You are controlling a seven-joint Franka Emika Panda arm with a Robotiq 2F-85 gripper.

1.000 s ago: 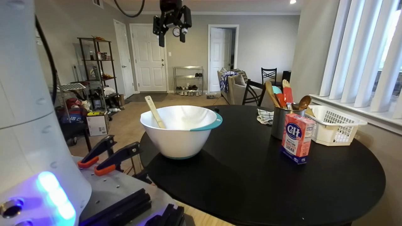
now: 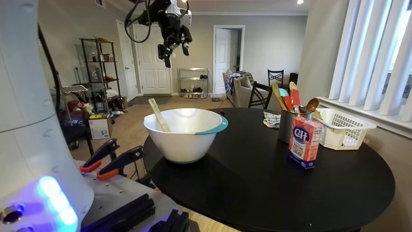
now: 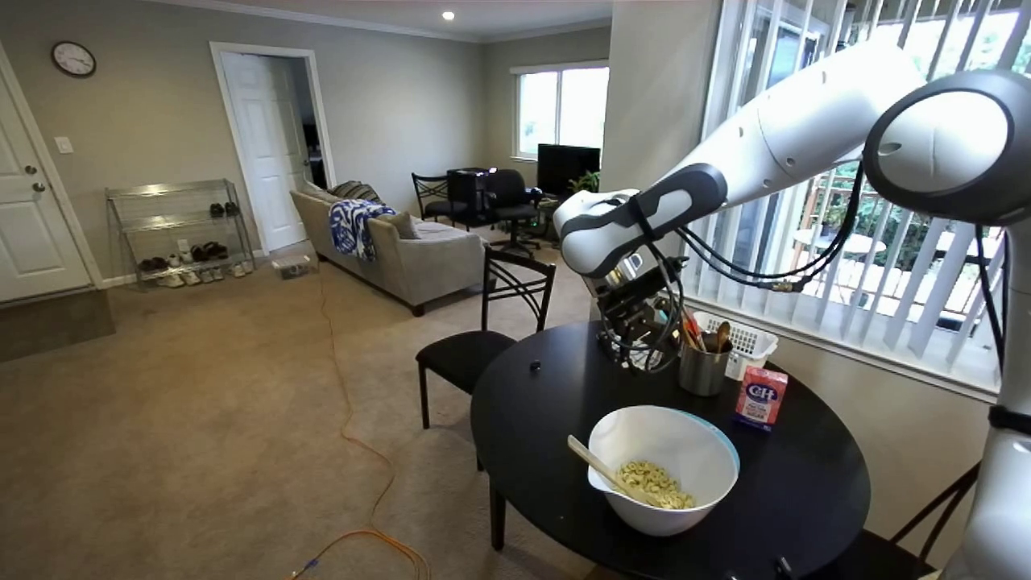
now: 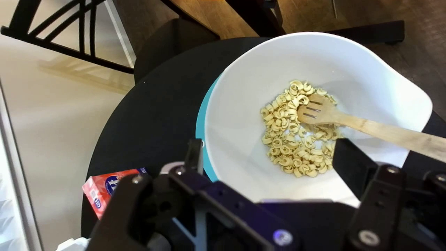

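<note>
A white bowl (image 2: 180,145) with a teal rim grip stands on the black round table. In the wrist view pasta pieces (image 4: 288,144) cover part of its bottom, and a wooden slotted spoon (image 4: 372,127) rests in it, handle leaning over the spouted side. High above the bowl, clear of it, my gripper (image 2: 176,58) hangs with its fingers spread and nothing between them. The wrist camera looks down past both fingertips (image 4: 350,161) into the bowl. A pink sugar box (image 2: 304,141) stands upright on the table, right of the bowl in exterior view 1.
Behind the sugar box are a metal utensil holder (image 2: 287,125) and a white basket (image 2: 345,135). A checked cloth (image 2: 272,120) lies toward the far edge. The front and middle of the table (image 2: 247,181) are bare.
In exterior view 1 my gripper has come lower and its wrist has turned and tilted. The bowl, spoon and sugar box have stayed where they were.
</note>
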